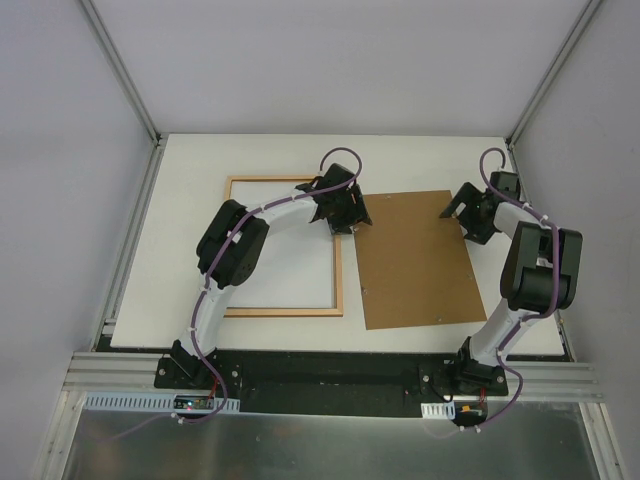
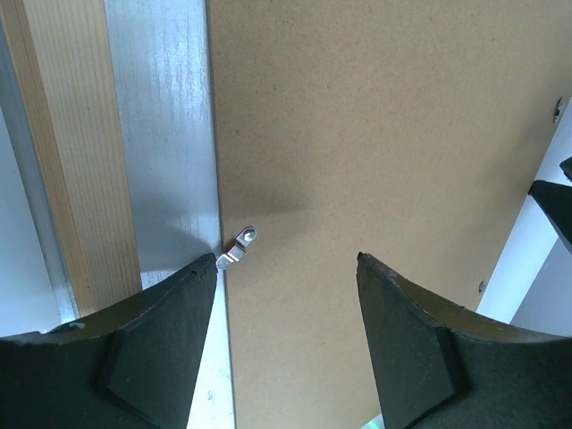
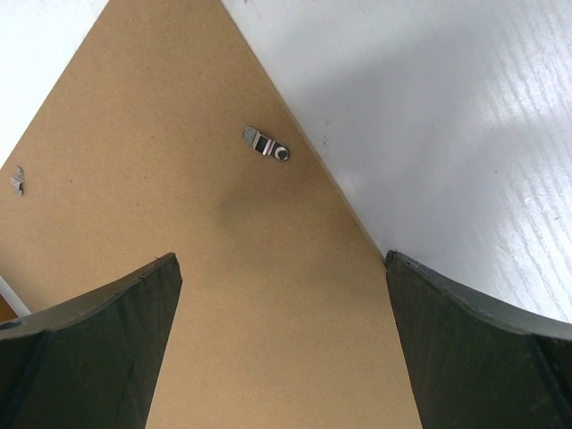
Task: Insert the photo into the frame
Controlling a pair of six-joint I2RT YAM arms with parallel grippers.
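Note:
A wooden frame [image 1: 338, 280] lies on the left half of the table, its inside white and flat. To its right rests a brown backing board [image 1: 415, 265] with small metal clips along its edges; no photo can be made out. Over the board's left edge my left gripper stands open, one finger beside a metal clip [image 2: 237, 248]. My right gripper is open too, straddling the board's right edge area, with a clip [image 3: 266, 144] lying farther off. Nothing is held by either gripper.
The white table [image 1: 165, 250] is bare to the left of the frame and along the back. Only a narrow white strip separates frame and board. Walls stand close on both sides.

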